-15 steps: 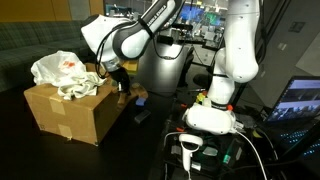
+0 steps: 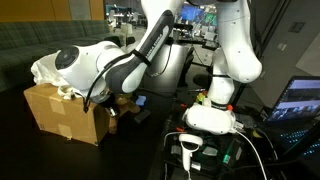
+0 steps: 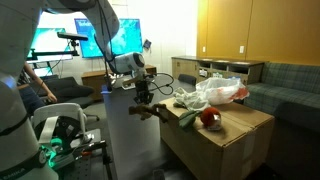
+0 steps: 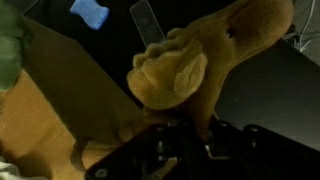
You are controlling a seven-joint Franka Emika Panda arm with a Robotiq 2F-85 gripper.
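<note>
A brown plush toy animal [image 4: 190,75] fills the middle of the wrist view, its head toward the top right. My gripper is shut on it, and the plush hides most of the fingers. In exterior view 2 the plush [image 3: 150,111] hangs beside the cardboard box [image 3: 215,150], on the side facing the dark table. The plush [image 2: 113,121] shows only as a small brown patch by the box in exterior view 1, where the arm covers much of the box top.
White plastic bags [image 3: 215,92], a green item [image 3: 188,117] and a red item [image 3: 210,119] lie on top of the box. On the dark surface are a blue object [image 4: 90,12] and a dark flat bar [image 4: 147,22]. A laptop [image 2: 292,110] stands at the right.
In exterior view 1 the arm has moved left and nearer the camera, alongside the box, carrying the plush. It now covers more of the white bags.
</note>
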